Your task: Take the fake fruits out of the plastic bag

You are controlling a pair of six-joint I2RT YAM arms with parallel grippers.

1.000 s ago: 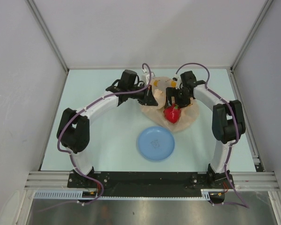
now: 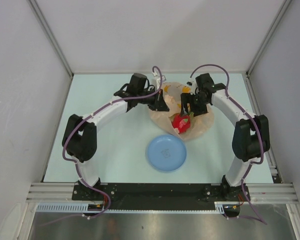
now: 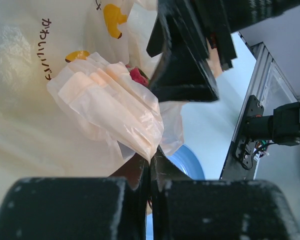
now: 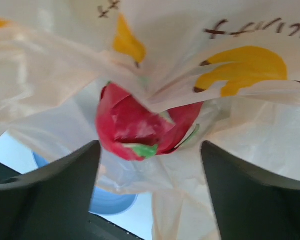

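The plastic bag (image 2: 202, 127) with yellow banana prints lies open at the back middle. My left gripper is shut on its crumpled edge at the bag's left side. Inside lies a red fake fruit with green parts (image 4: 140, 125), partly covered by plastic in the right wrist view. My right gripper (image 2: 187, 105) hangs over the bag just behind the fruit, its fingers apart with nothing held between them.
A blue plate (image 2: 166, 152) sits in front of the bag. The white table (image 2: 100, 155) is clear to the left and front right.
My right arm lifted and pulled back. The red fruit shifted slightly within the bag. The left arm stayed put.
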